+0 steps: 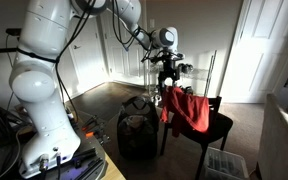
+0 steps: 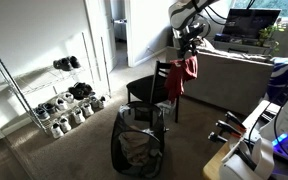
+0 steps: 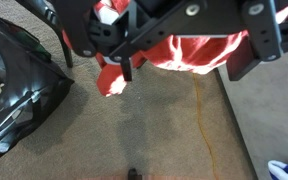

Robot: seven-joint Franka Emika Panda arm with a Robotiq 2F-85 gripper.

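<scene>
A red cloth (image 1: 187, 108) hangs over the back of a black chair (image 1: 213, 126). Just above the cloth's upper left end is my gripper (image 1: 168, 80), pointing down. In the wrist view the gripper's dark fingers (image 3: 134, 55) stand apart, and the red cloth (image 3: 189, 52) lies below them. The second exterior view has the gripper (image 2: 189, 50) at the top of the draped cloth (image 2: 183, 76). The fingers are open, and I see no cloth pinched between them. A black mesh hamper (image 1: 137, 132) stands on the floor to the left of the chair.
Light tan cloth (image 2: 139, 150) lies inside the hamper. Shoes sit on a rack (image 2: 59, 95) by the wall. A sofa (image 2: 229, 75) stands behind the chair, and a table edge (image 1: 111, 168) is near the arm's base. Carpet between rack and hamper is clear.
</scene>
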